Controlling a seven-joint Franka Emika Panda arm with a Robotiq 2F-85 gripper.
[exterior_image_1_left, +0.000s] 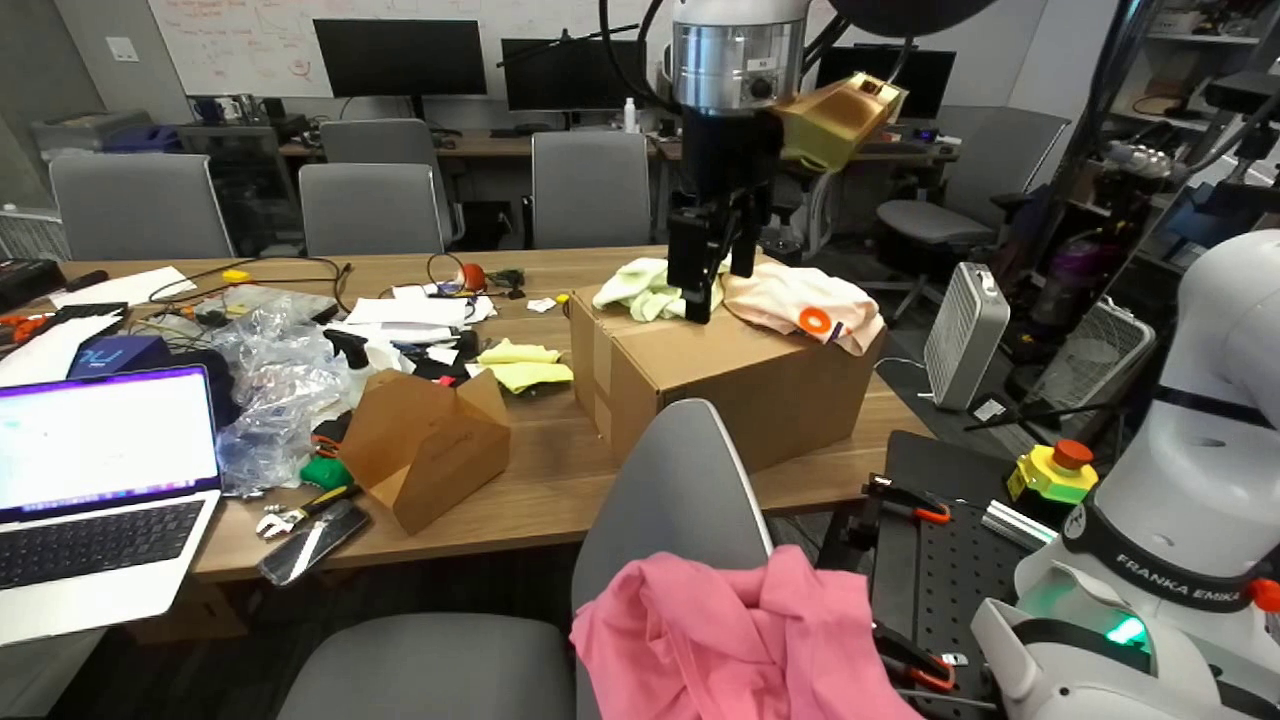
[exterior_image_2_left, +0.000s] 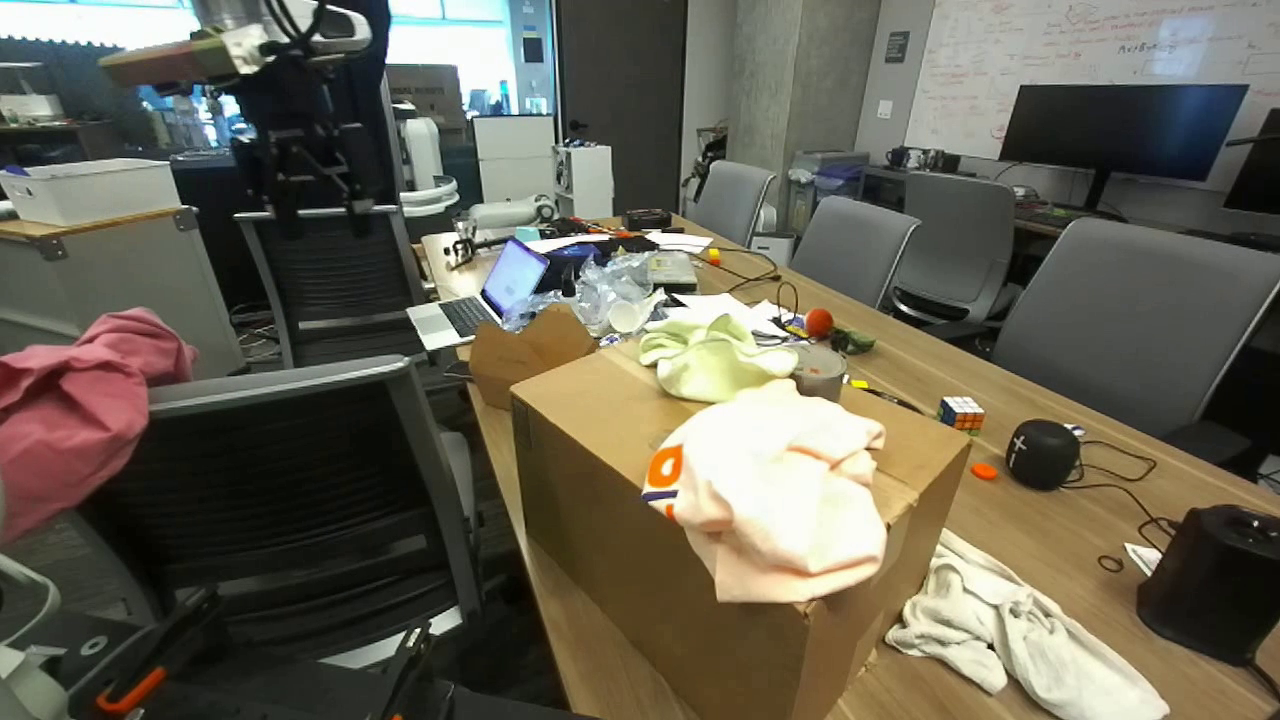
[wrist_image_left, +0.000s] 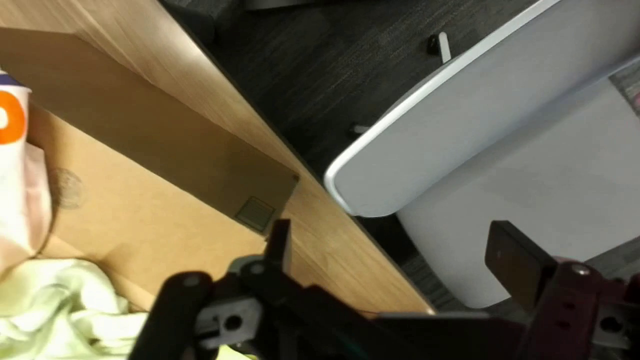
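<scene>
My gripper (exterior_image_1_left: 720, 282) is open and empty, high above the chair and the table's front edge. In the wrist view, the chair's grey back (wrist_image_left: 444, 132) and the table edge show beyond the spread fingers (wrist_image_left: 277, 246). A pink cloth (exterior_image_1_left: 744, 636) drapes over the chair back, clear of the gripper. On the cardboard box (exterior_image_2_left: 588, 408) lie a crumpled light green cloth (exterior_image_2_left: 714, 360) and a peach cloth (exterior_image_2_left: 780, 492) with an orange print, which hangs over the box's edge. A whitish cloth (exterior_image_2_left: 1020, 624) rests on the table beside the box.
An open brown carton (exterior_image_1_left: 432, 444), a laptop (exterior_image_1_left: 102, 480), plastic bags (exterior_image_1_left: 282, 384) and tools clutter the table's left part. A Rubik's cube (exterior_image_2_left: 961, 414) and a black speaker (exterior_image_2_left: 1041, 454) stand on the table past the box. Bare tabletop lies between carton and box.
</scene>
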